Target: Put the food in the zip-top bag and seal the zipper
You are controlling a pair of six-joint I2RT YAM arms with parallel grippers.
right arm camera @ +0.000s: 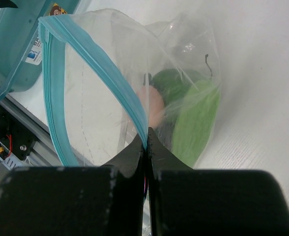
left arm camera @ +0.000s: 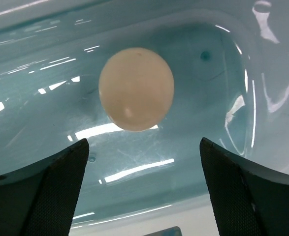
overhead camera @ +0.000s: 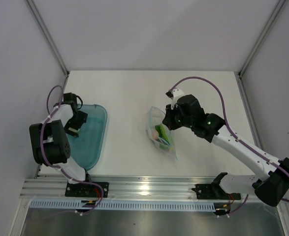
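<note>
In the left wrist view a pale round food item, egg-like [left arm camera: 136, 89], lies in the teal tray [overhead camera: 87, 147] at the left of the table. My left gripper is over it, fingers apart on either side and below it in that view, holding nothing. The clear zip bag [right arm camera: 90, 73] with teal zipper stands mid-table, holding green items [right arm camera: 193, 123] and a pinkish round item [right arm camera: 154, 107]. My right gripper is shut at the bag's zipper edge; the thin edge appears pinched between its fingertips.
The table [overhead camera: 124, 93] is clear behind the bag and between tray and bag. Walls bound both sides and the back; a metal rail [overhead camera: 144, 182] runs along the front edge.
</note>
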